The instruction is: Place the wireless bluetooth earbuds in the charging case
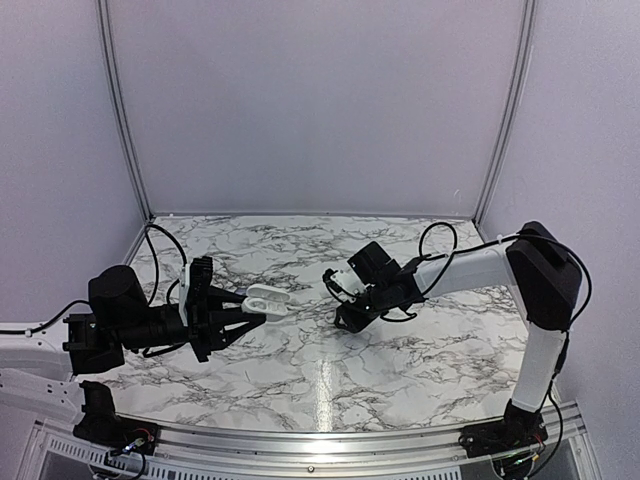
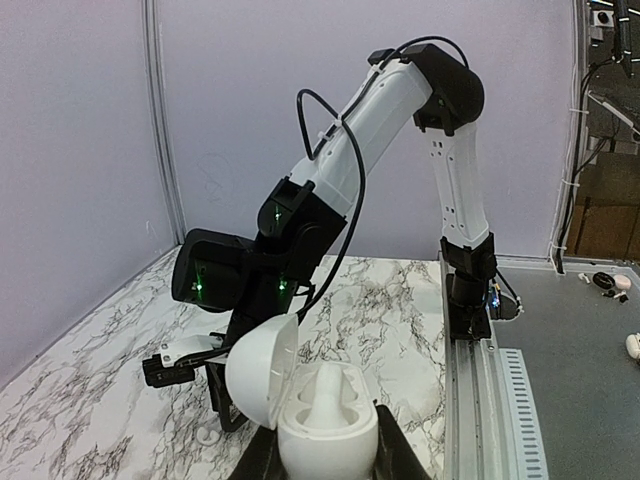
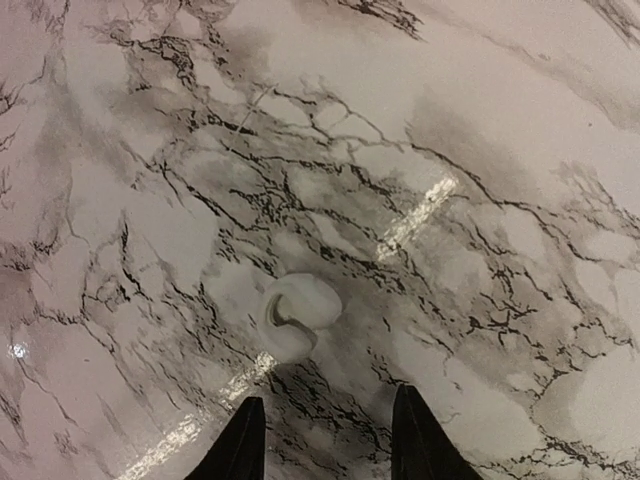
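Observation:
My left gripper [image 1: 250,318] is shut on the white charging case [image 2: 328,440], holding it above the table. The case's lid [image 2: 262,370] stands open, and I see no earbud in the hollows beside its middle ridge. On the marble table a small white earbud shape [image 3: 298,316] lies between and ahead of the fingers of my right gripper; whether it is one bud or two touching, I cannot tell. That gripper is open and empty, pointing down close to the table. In the left wrist view the earbud [image 2: 207,436] shows faintly; the top view hides it.
The marble tabletop [image 1: 400,375] is otherwise bare, with free room around both grippers. A metal rail [image 1: 310,440] runs along the front edge. Pale walls [image 1: 320,110] close off the back and sides. Black cables [image 1: 440,235] loop along the right arm.

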